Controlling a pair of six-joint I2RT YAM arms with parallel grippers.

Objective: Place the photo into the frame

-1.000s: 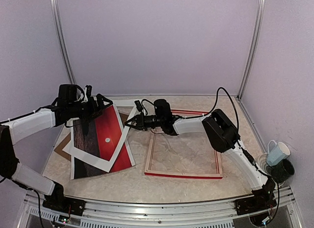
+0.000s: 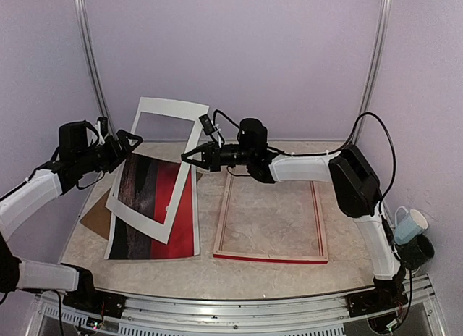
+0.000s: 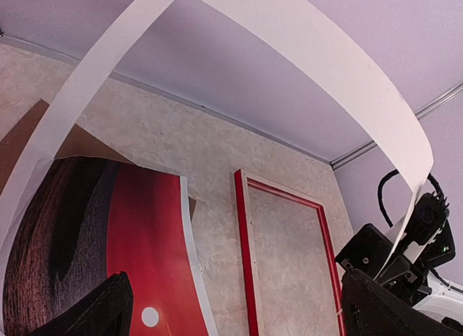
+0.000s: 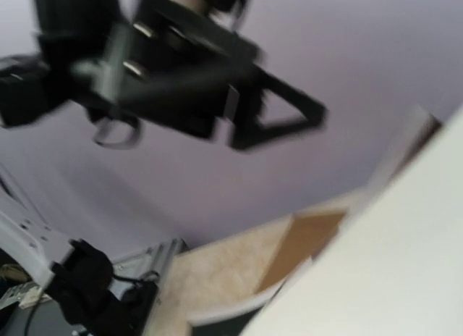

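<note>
My right gripper [image 2: 188, 156] is shut on the edge of a white paper mat [image 2: 171, 106], which it holds raised and tilted above the photo. The red and black photo [image 2: 182, 227] lies at the left of the table, over a brown board [image 2: 98, 219]. My left gripper [image 2: 129, 142] hangs open at the mat's upper left, with nothing between its fingers; in the left wrist view the mat [image 3: 311, 46] arches over it. At the table's right lies the red-edged wooden frame [image 2: 270, 258].
A light mug [image 2: 409, 225] and a dark mug [image 2: 416, 250] are at the far right edge. The strip of table in front of the photo and frame is clear. Walls enclose the back and sides.
My right gripper has risen with the white mat, lifting it off the photo and moving slightly right. My left gripper has moved leftward.
</note>
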